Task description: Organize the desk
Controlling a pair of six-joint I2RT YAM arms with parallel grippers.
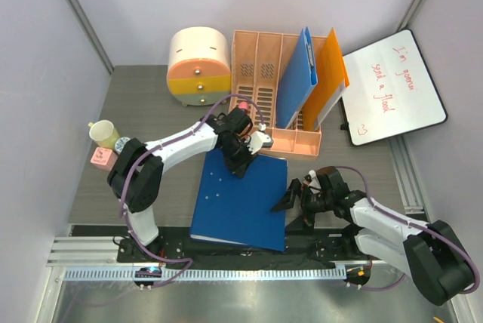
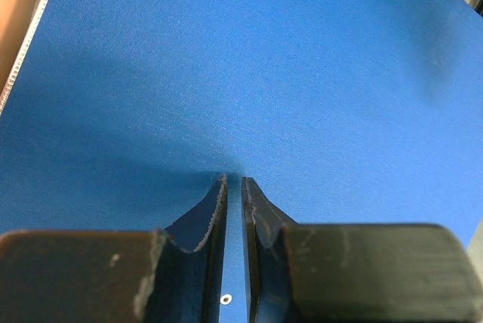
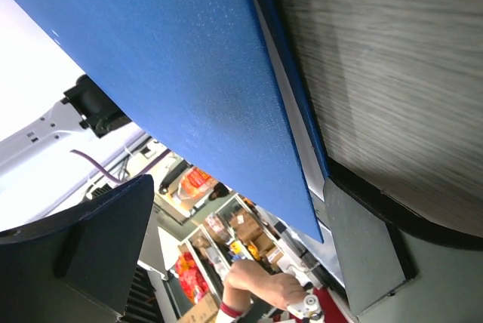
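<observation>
A blue folder (image 1: 240, 204) lies flat on the desk, its lower end reaching over the front edge. My left gripper (image 1: 239, 172) is above its upper part. In the left wrist view, the left gripper is open by only a narrow gap, with blue cover (image 2: 302, 96) below and nothing held. At the folder's right edge my right gripper (image 1: 290, 206) stands wide open. In the right wrist view the folder's corner (image 3: 249, 149) reaches between the open fingers of the right gripper, close to one finger (image 3: 358, 240); whether they touch I cannot tell.
An orange file rack (image 1: 296, 142) holds an upright blue folder (image 1: 296, 85) and an orange folder (image 1: 328, 74). A drawer box (image 1: 198, 59), yellow mug (image 1: 103, 133), pink block (image 1: 103, 158) and whiteboard (image 1: 394, 85) stand around. The desk (image 1: 370, 164) is clear to the right.
</observation>
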